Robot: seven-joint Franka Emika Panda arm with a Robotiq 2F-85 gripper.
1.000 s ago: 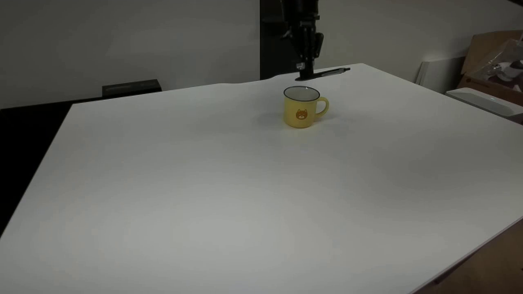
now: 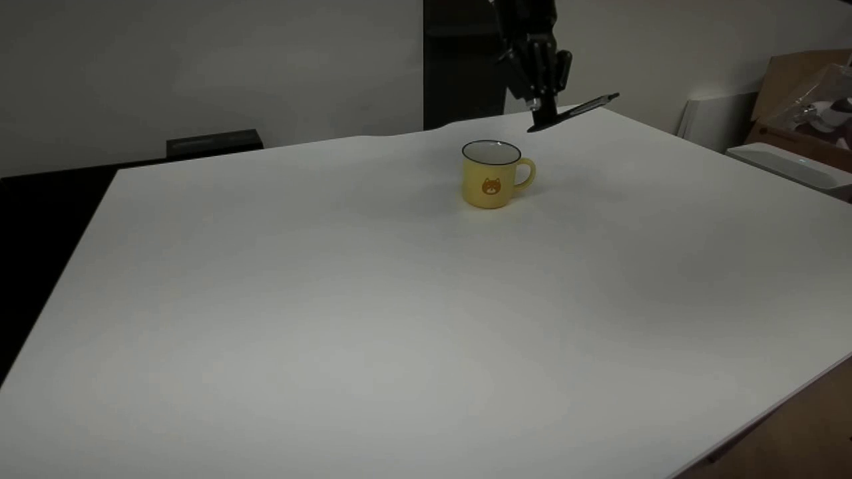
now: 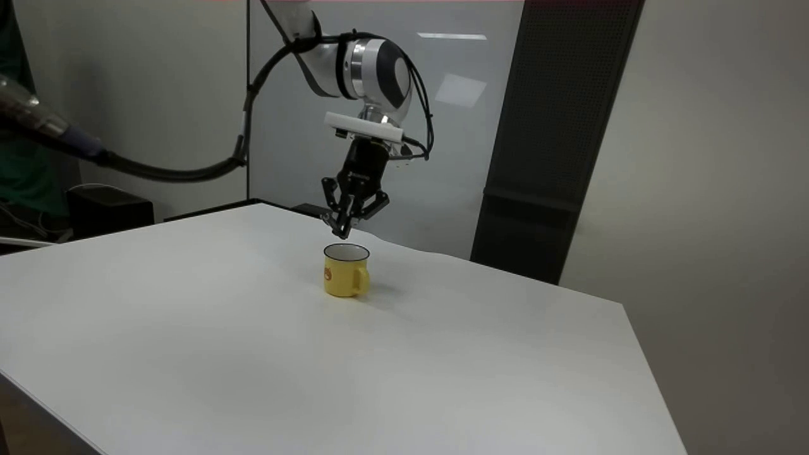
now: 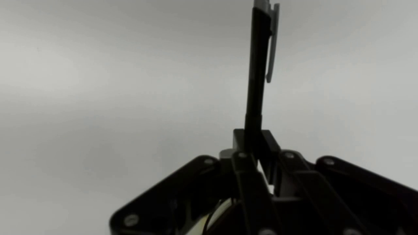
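A dark pen (image 4: 256,66) with a grey clip is pinched near one end between my fingertips in the wrist view. My gripper (image 2: 544,116) is shut on it, and the pen (image 2: 587,107) slants up to the right in exterior view 1, clear of the table. The yellow mug (image 2: 488,179) stands upright with its dark-rimmed mouth facing up, a small bear face on its side. The gripper and pen are above the mug's level, up and right of its mouth in exterior view 1. In exterior view 2 the gripper (image 3: 342,230) appears just above the mug (image 3: 345,274).
The white table (image 2: 319,319) is otherwise bare, with wide free room in front of the mug and to its left. Beyond the table's right edge are a white tray (image 2: 787,165) and a cardboard box (image 2: 779,88).
My gripper has moved right in exterior view 1, carrying the pen with it. The pen is now tilted more steeply, its far end higher. The mug has stayed in place.
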